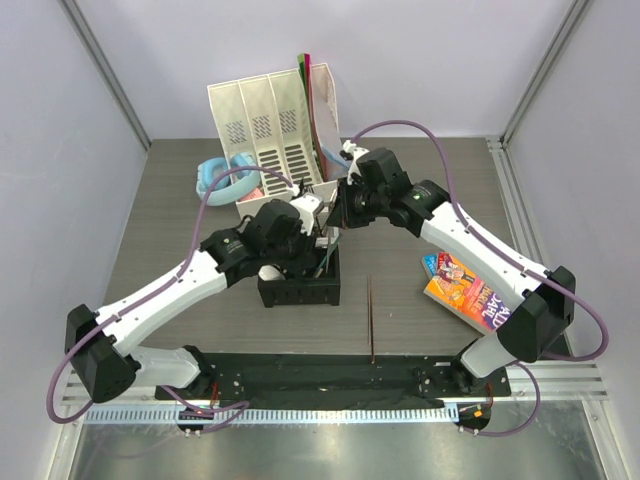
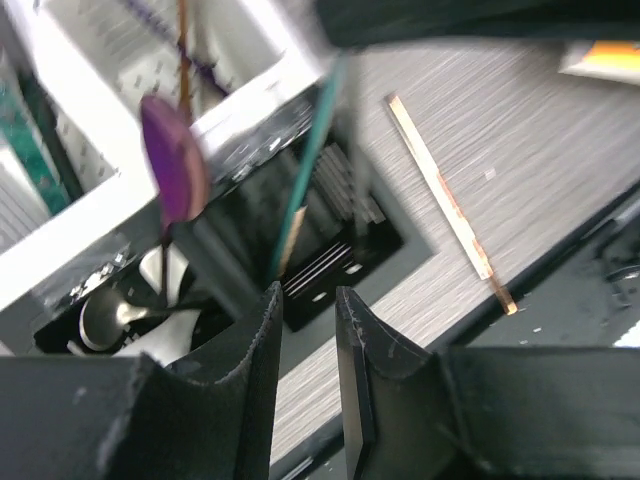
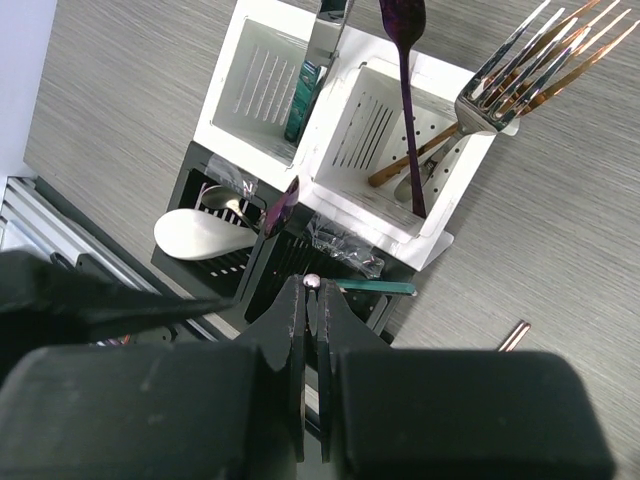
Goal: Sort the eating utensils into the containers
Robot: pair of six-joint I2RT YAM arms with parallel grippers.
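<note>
A black divided container (image 1: 300,292) sits at the middle front, holding a white spoon (image 3: 200,235), a dark metal spoon (image 3: 222,198) and a purple spoon (image 3: 283,208). One teal-handled utensil (image 2: 312,150) leans up from its right compartment. Behind it, the white container (image 3: 370,213) holds several forks (image 3: 490,112), a purple utensil (image 3: 405,110) and a green-handled one (image 3: 300,100). My left gripper is part open over the black container, nothing visible between its fingers. My right gripper is shut on a thin utensil, of which only a small pinkish end shows.
Two thin chopsticks (image 1: 370,315) lie on the table right of the black container. Colourful books (image 1: 465,290) rest at far right. A blue ring-shaped object (image 1: 225,180) and an upright cream rack (image 1: 265,120) stand behind. The right middle of the table is clear.
</note>
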